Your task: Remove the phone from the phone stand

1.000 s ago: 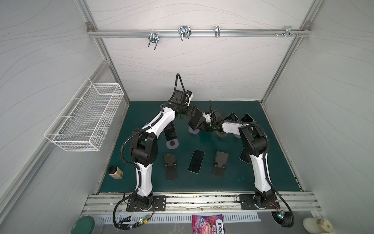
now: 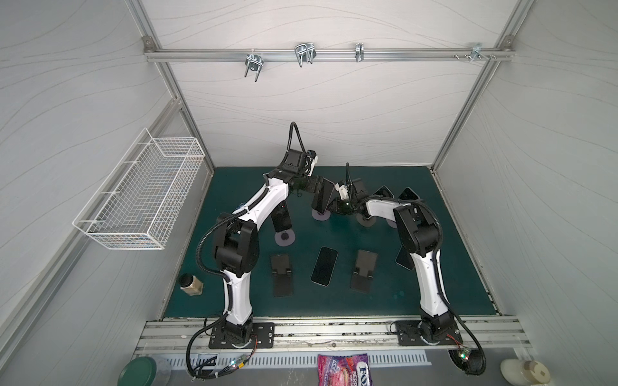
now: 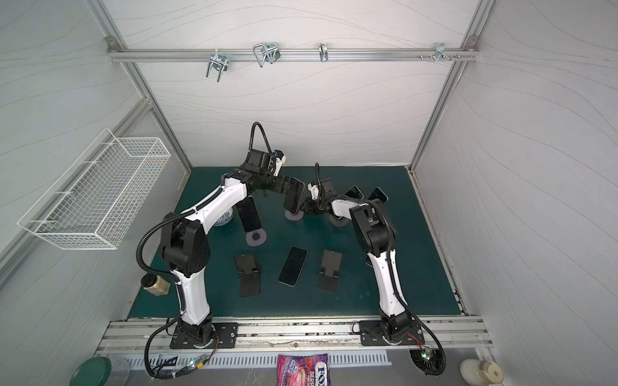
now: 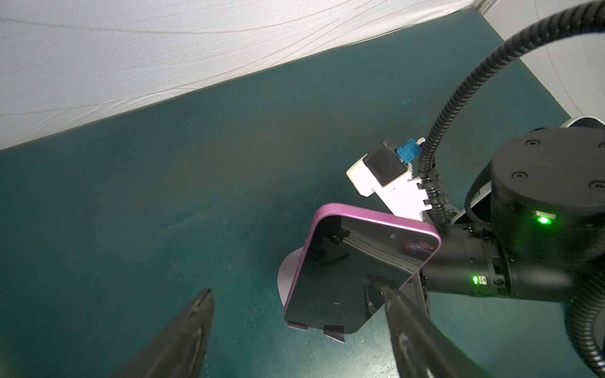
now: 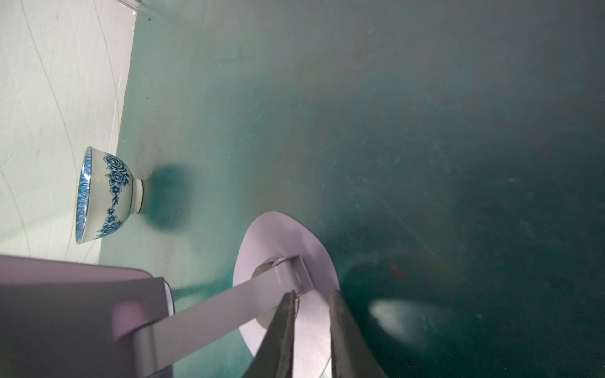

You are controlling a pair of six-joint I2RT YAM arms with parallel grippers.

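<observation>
A pink-edged phone (image 4: 359, 271) leans on a phone stand, its lower edge on the stand's small lips (image 4: 334, 332). My left gripper is open around the near end of the phone in the left wrist view; both fingers (image 4: 189, 327) stand apart with no clear contact. The right wrist view shows the stand's back, its arm and its round pinkish base (image 5: 264, 242). There my right gripper has its fingers close together at the lower hinge and base, shut on the stand. From above, both grippers hide part of the stand (image 2: 320, 215).
Another stand with a phone (image 2: 281, 217) is left of centre. Nearer the front lie a loose phone (image 2: 324, 266) and two folded dark stands (image 2: 281, 275). A wire basket (image 2: 145, 193) hangs on the left wall. A blue-and-white bowl (image 5: 107, 195) is near the wall.
The phone in the middle stand looks slightly more upright than a second ago. Both arms have barely moved.
</observation>
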